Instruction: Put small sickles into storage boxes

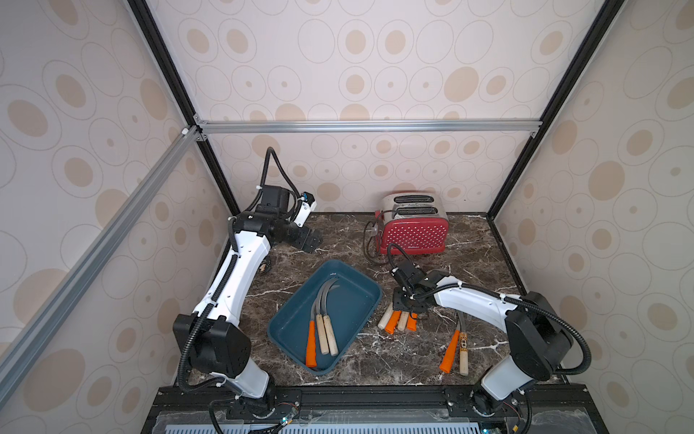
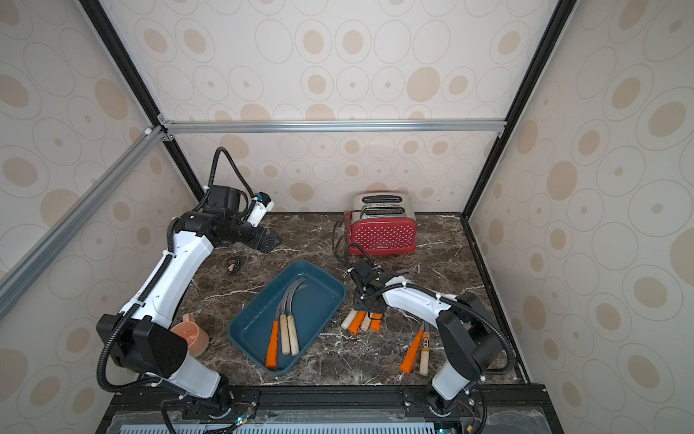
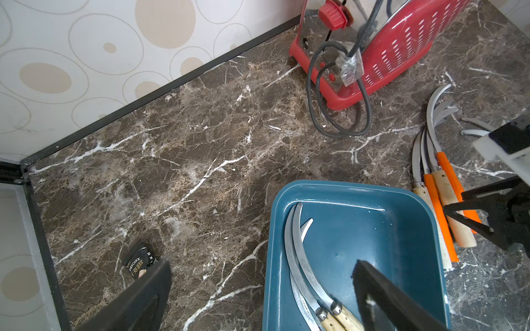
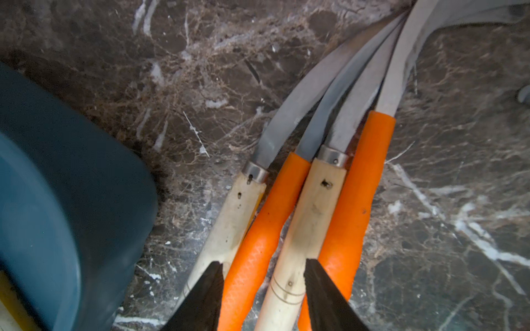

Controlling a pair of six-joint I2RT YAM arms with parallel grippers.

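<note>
Three sickles lie in the blue box (image 1: 365, 312), one orange-handled (image 1: 311, 344) and two with wooden handles. Right of the box, four-way overlap hides some blades of a row of sickles with wooden (image 4: 226, 229) and orange (image 4: 353, 215) handles. My right gripper is partly open over this row; its fingertips stand above the handles, and contact cannot be told. Two more sickles, one orange (image 1: 449, 353) and one wooden (image 1: 463, 360), lie near the right arm's base. My left gripper is open and empty, raised behind and left of the box.
A red toaster (image 1: 413, 235) with a loose cord (image 3: 315, 93) stands at the back. A pink cup (image 2: 190, 336) is beside the left arm. A small black packet (image 3: 140, 259) lies on the left. The counter's back left is clear.
</note>
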